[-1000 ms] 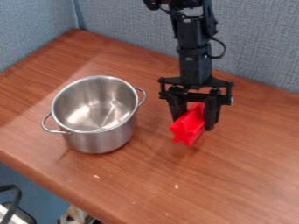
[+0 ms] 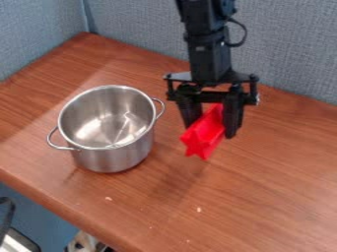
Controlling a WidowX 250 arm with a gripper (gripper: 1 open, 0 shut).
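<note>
A steel pot (image 2: 108,138) with two handles stands on the wooden table (image 2: 250,197) at the left. Right of it, my black gripper (image 2: 211,110) is shut on a red object (image 2: 203,139), which hangs below the fingers and is partly hidden by them. The red object is beside the pot, apart from it; whether it touches the table I cannot tell.
Bare table lies to the front and right, and behind the pot at the back left. Grey padded walls bound the back and left. Past the table's front-left edge some dark gear shows.
My gripper, with the red object in it, has moved a little to the left, toward the pot, and appears higher and larger in view.
</note>
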